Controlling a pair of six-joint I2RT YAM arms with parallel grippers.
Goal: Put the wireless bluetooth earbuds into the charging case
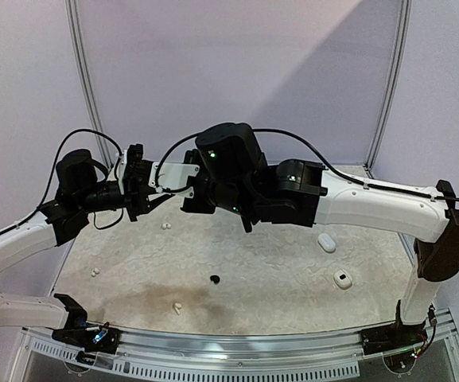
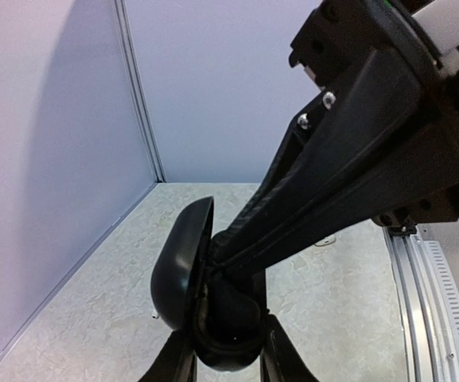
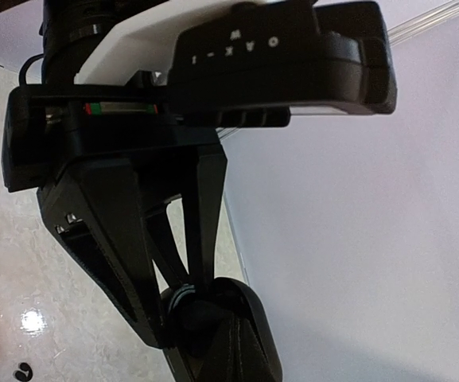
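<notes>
A black charging case [image 2: 180,267] with its lid raised is clamped in my left gripper, whose fingers come up from the bottom of the left wrist view. My right gripper is shut, its tips reaching into the open case; nothing can be made out between them. In the right wrist view the case [image 3: 262,326] is partly covered by these fingers. A dark rounded shape fills the cavity, and whether it is an earbud or a fingertip I cannot tell. One black earbud [image 3: 23,372] lies on the table, seen from above as a small dark spot [image 1: 215,278].
Small white earbuds [image 1: 166,226] lie scattered on the table, others at the left [image 1: 95,272] and front [image 1: 176,307]. Two white cases, one farther back [image 1: 327,243] and one nearer [image 1: 342,278], rest at the right. Both arms meet above the table's back left.
</notes>
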